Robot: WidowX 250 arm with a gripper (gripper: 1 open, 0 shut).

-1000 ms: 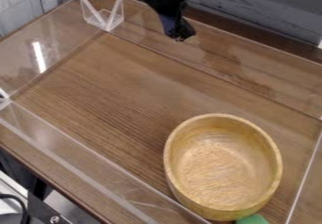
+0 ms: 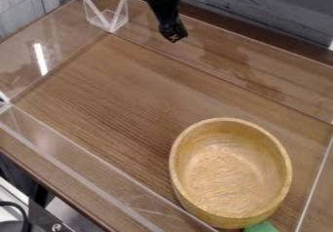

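Observation:
My gripper (image 2: pixel 170 29) is at the top centre of the camera view, a dark shape above the back part of the wooden table (image 2: pixel 117 109), angled down to the right. It is too small and dark to tell whether it is open or shut, or whether anything is between its fingers. A large tan round bowl (image 2: pixel 229 173) stands at the front right, with nothing visible inside it.
A clear angular plastic piece (image 2: pixel 107 16) stands at the back left. A green object (image 2: pixel 262 226) peeks out below the bowl. A grey plank wall lines the back. The middle of the table is clear.
The gripper has shifted a little to the left and upward in the view over the last second. The bowl has not moved.

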